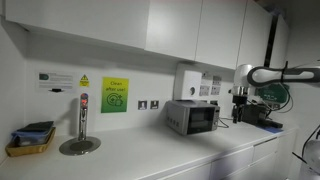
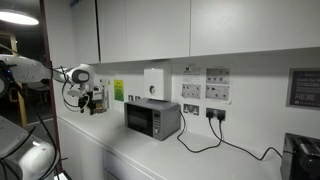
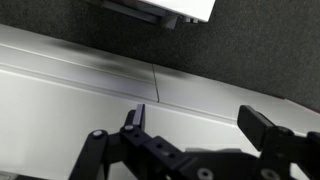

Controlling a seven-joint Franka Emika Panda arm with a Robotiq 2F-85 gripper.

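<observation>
My gripper is open, its two dark fingers wide apart and nothing between them. The wrist view shows it above the counter's front edge, with white cabinet fronts [image 3: 80,115] and dark floor [image 3: 225,65] below. In exterior view 1 the gripper [image 1: 238,112] hangs at the right, beyond the microwave [image 1: 194,118]. From the other side, exterior view 2 has the gripper [image 2: 86,106] at the far left end, clear of the silver microwave [image 2: 152,118], whose door looks closed.
The white counter [image 1: 130,150] is mostly bare. A tap [image 1: 83,117] and a basket [image 1: 32,138] with dark items occupy its left end. A black toaster [image 2: 301,157] stands at the right in exterior view 2, and cables [image 2: 200,147] lie on the counter by the wall.
</observation>
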